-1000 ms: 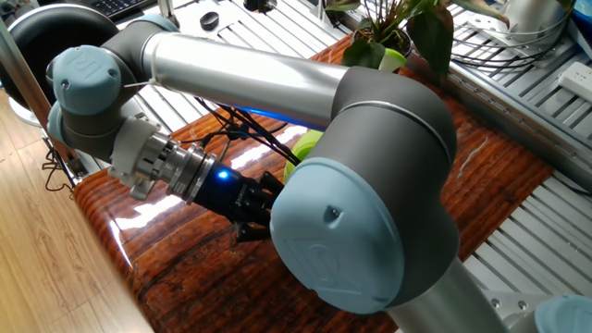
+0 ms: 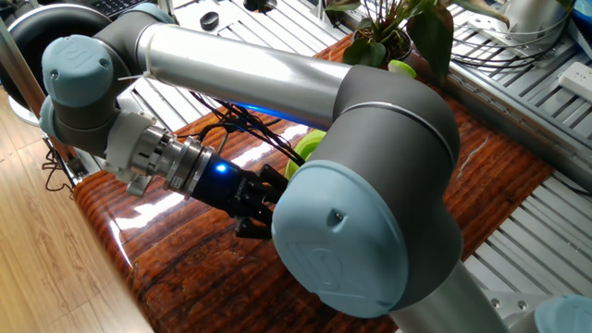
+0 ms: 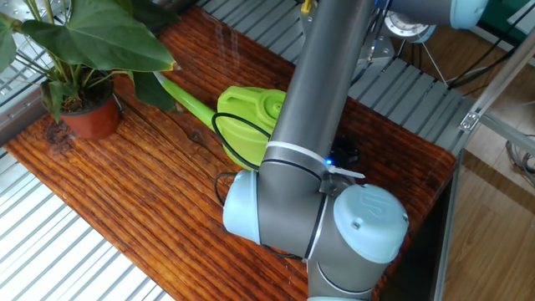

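Observation:
A lime-green watering can (image 3: 241,117) appears in exterior view 2, its long spout (image 3: 188,102) reaching left toward the potted plant (image 3: 88,104). The arm covers the can's right side. In exterior view 1 only a strip of the can (image 2: 310,151) and the spout's tip (image 2: 402,68) show. My black gripper (image 2: 265,205) lies low over the table, pointing toward the can. Its two fingers look spread near their bases, but the arm's blue-capped joint hides their ends. Whether they hold the can is hidden in both views.
The glossy wooden table (image 2: 194,287) has bare room at its front left in exterior view 1. Black cables (image 2: 254,129) hang beside the gripper. A slatted metal surface (image 2: 504,268) surrounds the table.
The wrist has shifted slightly left and up in exterior view 1. The spout's tip has moved a little right and down. The gripper's fingers show no clear change.

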